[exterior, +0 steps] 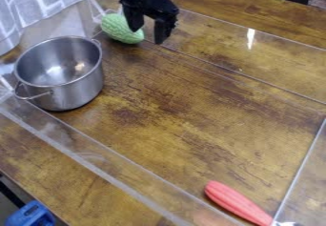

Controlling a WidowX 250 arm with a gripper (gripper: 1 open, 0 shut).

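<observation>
My black gripper [148,25] is at the top centre, over the table, just right of a pale green bumpy vegetable [118,27] that resembles a bitter melon. The fingers are small and dark, so whether they are open or shut is unclear. A steel pot [57,72] with side handles stands at the left, below the vegetable.
A red-handled utensil [235,201] lies at the lower right. A blue object [32,215] sits at the bottom-left corner. The middle of the wooden table [204,106] is clear.
</observation>
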